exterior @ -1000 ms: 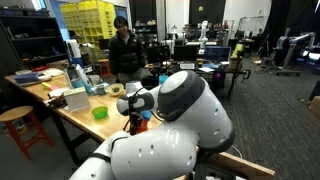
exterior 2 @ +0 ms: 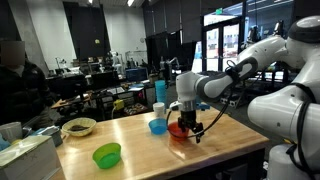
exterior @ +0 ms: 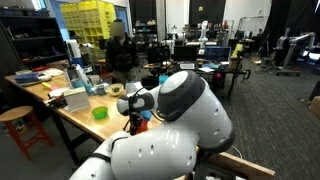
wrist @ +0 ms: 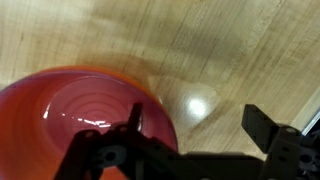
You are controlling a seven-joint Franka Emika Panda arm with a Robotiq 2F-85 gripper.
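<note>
At the lower left of the wrist view is a red bowl (wrist: 75,110), its inside and curved rim showing. My gripper is open, with bare wood and part of the bowl's rim visible between its fingers. One dark finger (wrist: 125,140) overlaps the bowl's inside, while the other appears over the table to the right. Exterior view 2 has the gripper (exterior 2: 188,128) low at the red bowl (exterior 2: 178,132). Whether the fingers touch the rim, I cannot tell. The arm hides most of this in exterior view 1.
A blue bowl (exterior 2: 158,127) stands just left of the red one. Farther left are a green bowl (exterior 2: 107,155) and a yellowish basket (exterior 2: 77,127). A white box (exterior 2: 28,160) occupies the near left. Bare table (exterior 2: 140,158) lies between the green and red bowls.
The person behind the table has shifted, and their face, visible a second ago, no longer shows. My arm and the bowls look unmoved.
</note>
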